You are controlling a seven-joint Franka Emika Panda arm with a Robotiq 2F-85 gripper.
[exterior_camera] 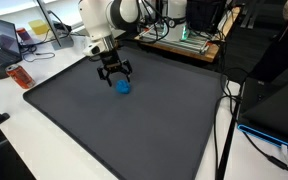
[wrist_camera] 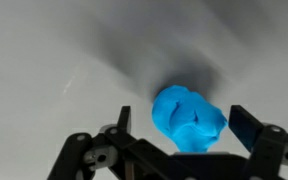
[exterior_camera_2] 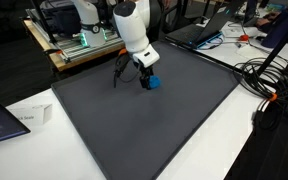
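A small, bright blue lump (exterior_camera: 123,87) with a creased surface rests on the dark grey table (exterior_camera: 124,125). From the wrist, the blue lump (wrist_camera: 189,118) shows low and right of centre, in the gap between the black fingers, closer to the right one. My gripper is open and holds nothing. In exterior view 2 the gripper (exterior_camera_2: 144,76) hangs just beside and above the blue lump (exterior_camera_2: 154,82), partly overlapping it. How much height separates the two is hard to tell.
A red can (exterior_camera: 20,76) stands off the table's left side, near a laptop (exterior_camera: 10,36). Loose cables (exterior_camera_2: 269,82) lie beyond the table edge in exterior view 2. Around the lump, the front and right of the table are bare.
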